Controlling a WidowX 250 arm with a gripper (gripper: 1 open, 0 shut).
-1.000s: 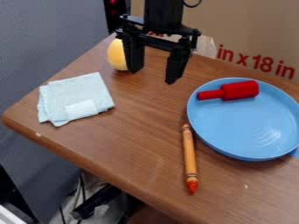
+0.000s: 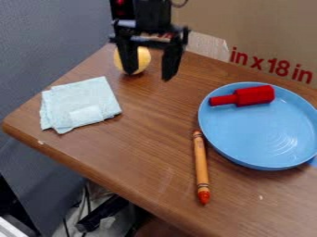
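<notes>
My black gripper (image 2: pixel 150 61) hangs over the back of the wooden table, open, with its fingers apart, blurred. A round yellow object (image 2: pixel 141 59) sits behind it, partly hidden by the fingers. A folded pale cloth (image 2: pixel 80 103) lies at the left. A blue plate (image 2: pixel 257 134) on the right holds a red cylindrical object (image 2: pixel 242 96). An orange crayon-like stick (image 2: pixel 201 168) lies left of the plate.
The wooden table (image 2: pixel 139 157) is clear in its middle and front. Its left edge drops to a grey area. A cardboard box (image 2: pixel 258 45) stands behind it.
The gripper has shifted left over the last second, toward the yellow object. The objects on the table look unmoved.
</notes>
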